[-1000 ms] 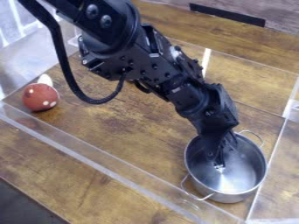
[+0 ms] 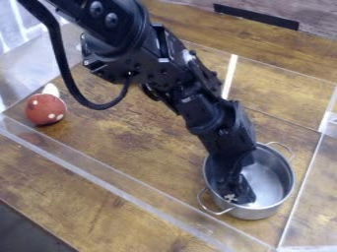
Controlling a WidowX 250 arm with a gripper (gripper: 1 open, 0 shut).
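My black arm reaches down from the top left to a steel pot [image 2: 269, 183] with two wire handles at the lower right. The gripper [image 2: 232, 191] is lowered inside the pot, toward its left side. Its fingertips are small and dark against the pot, and whatever may be between them is hard to make out. A red mushroom toy [image 2: 47, 108] with white spots lies at the far left, apart from the pot.
The wooden table [image 2: 132, 148] is mostly clear between toy and pot. Clear plastic strips run along the left, front and right of the work area. A dark strip is on the wood at the back.
The gripper has shifted toward the pot's left side. The pot has moved slightly up and to the left in the view. The toy is unchanged.
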